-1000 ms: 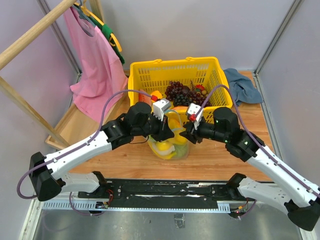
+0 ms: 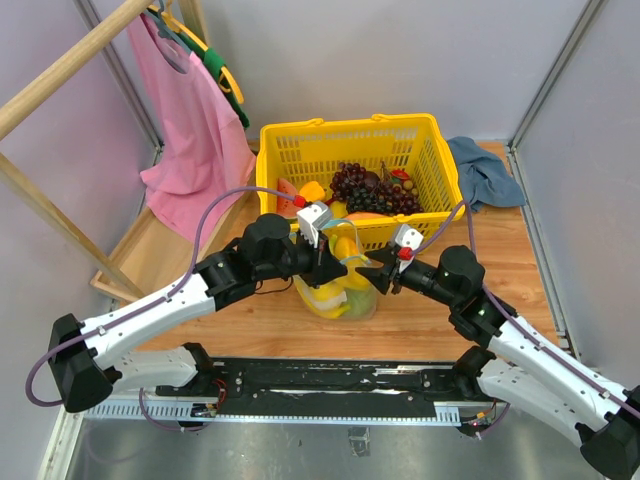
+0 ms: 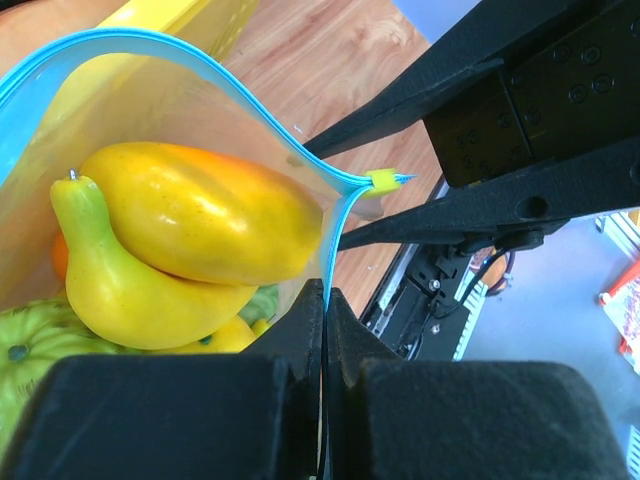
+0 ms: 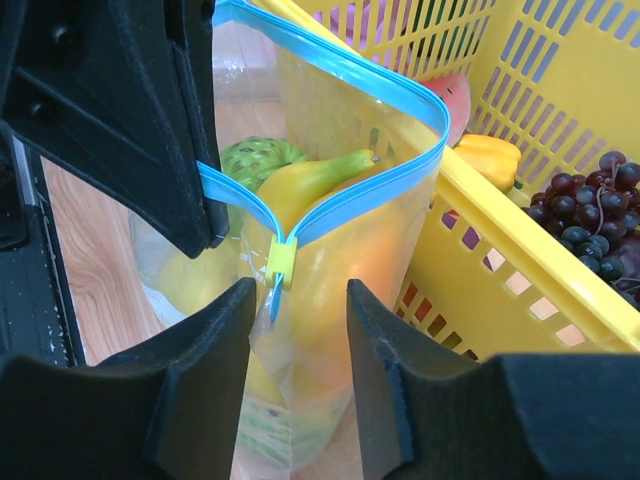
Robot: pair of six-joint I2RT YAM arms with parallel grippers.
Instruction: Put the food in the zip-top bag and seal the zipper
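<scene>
The zip top bag (image 2: 336,300) stands open on the table before the yellow basket, holding a yellow mango (image 3: 205,215), a pear (image 3: 120,285) and a green fruit (image 3: 40,370). My left gripper is shut at the bag's blue zipper edge; whether film is between its fingers is hard to see. My right gripper is part open, its fingers either side of the bag's corner with the yellow-green slider (image 4: 280,262), which shows between and just beyond the fingertips.
The yellow basket (image 2: 290,140) holds grapes (image 2: 355,185), watermelon and other food. A blue cloth (image 2: 485,180) lies at the back right. A wooden rack with hanging clothes stands at the left; bare table lies to the right.
My right gripper has moved out to the right and down from a second ago. The left gripper shifted slightly left and has since stayed put.
</scene>
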